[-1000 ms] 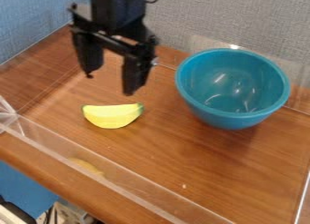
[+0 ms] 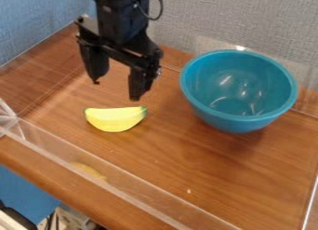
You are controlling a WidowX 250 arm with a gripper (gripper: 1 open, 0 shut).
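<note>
My black gripper (image 2: 117,74) hangs from the top of the view over the left half of the table, its two fingers spread wide with nothing between them. Below it a yellow banana (image 2: 115,118) with a green tip lies on the wooden table. A teal bowl (image 2: 239,108) stands to the right of the gripper, empty.
The wooden table (image 2: 187,187) has a clear front and middle. A low transparent barrier runs along the front left edge. A grey padded wall stands at the back and a blue one at the left.
The banana and bowl have not moved.
</note>
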